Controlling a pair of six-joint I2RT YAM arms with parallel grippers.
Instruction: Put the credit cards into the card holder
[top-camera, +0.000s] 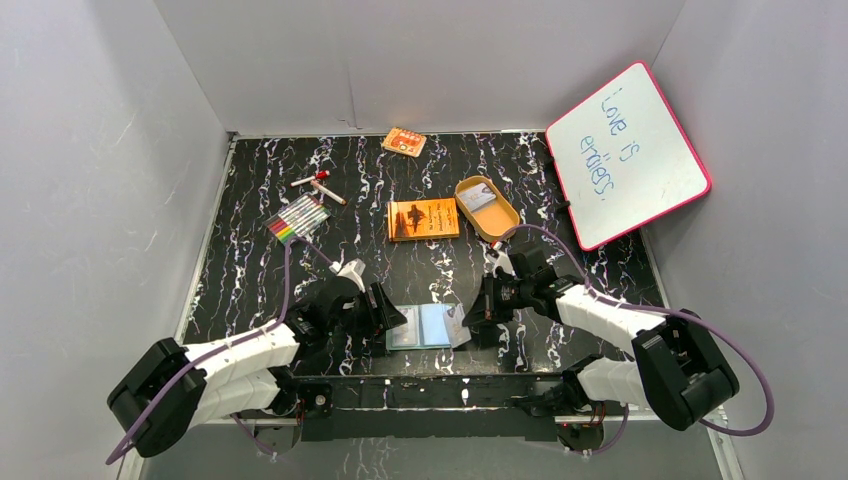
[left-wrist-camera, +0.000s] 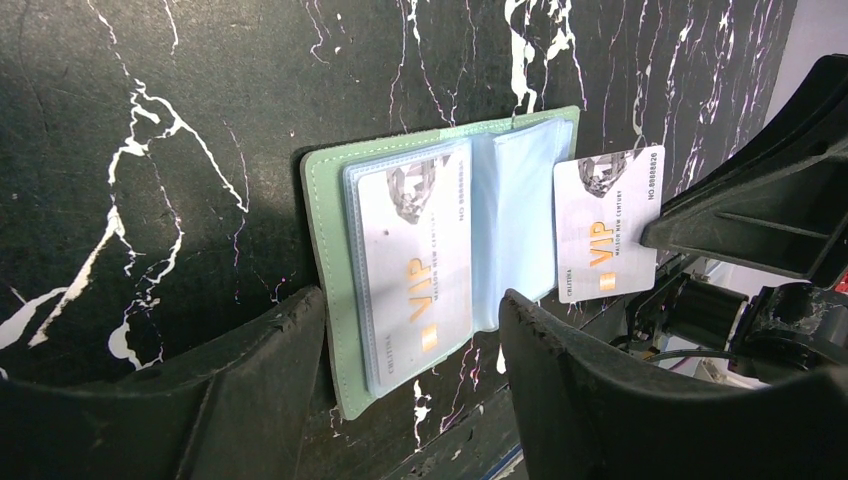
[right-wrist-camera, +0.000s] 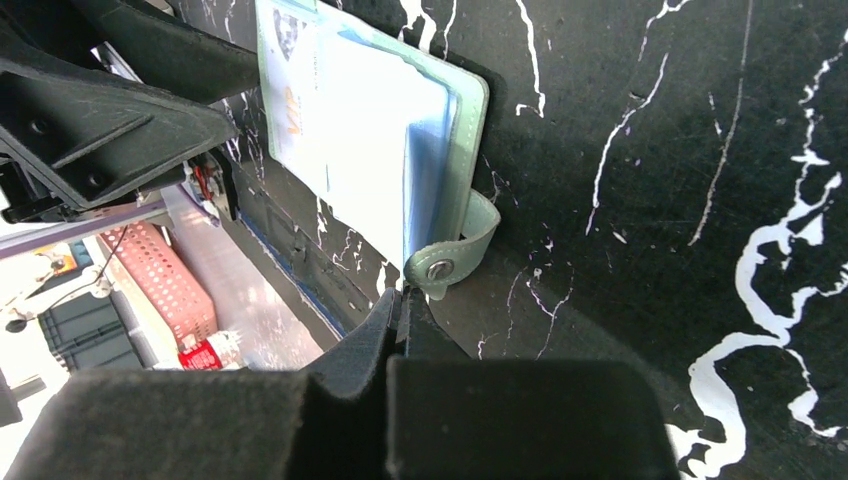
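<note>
The open card holder (left-wrist-camera: 335, 280) lies on the black marbled table, green-edged, with pale blue sleeves (left-wrist-camera: 520, 210) and a white VIP card (left-wrist-camera: 415, 270) in its left sleeve. A second VIP card (left-wrist-camera: 605, 225) is at its right end in the left wrist view, by my right gripper's tip. My left gripper stands open at the holder's left, nothing seen between its fingers. My right gripper is shut at the holder's snap strap (right-wrist-camera: 465, 250); whether the card's edge is between its fingertips I cannot tell.
A tan tray (top-camera: 500, 220) with a card inside, an orange book (top-camera: 423, 218), a smaller orange box (top-camera: 404, 142), markers (top-camera: 298, 215) and a whiteboard (top-camera: 628, 155) stand behind. The middle table around them has some free room.
</note>
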